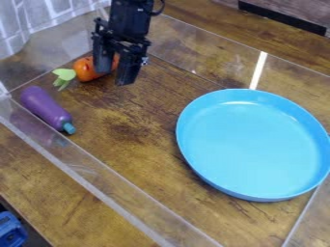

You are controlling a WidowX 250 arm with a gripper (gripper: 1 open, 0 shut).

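My black gripper [119,60] hangs over the wooden surface at the upper left, its fingers pointing down around an orange carrot toy [87,69] with green leaves, which it partly hides. Whether the fingers touch the carrot or stand shut on it I cannot tell. A purple eggplant toy [46,108] lies below and to the left of the carrot.
A large blue round plate [252,145] fills the right side. The middle and lower left of the wooden surface are clear. A blue object [8,230] shows at the bottom left corner, and a pale wall edges the upper left.
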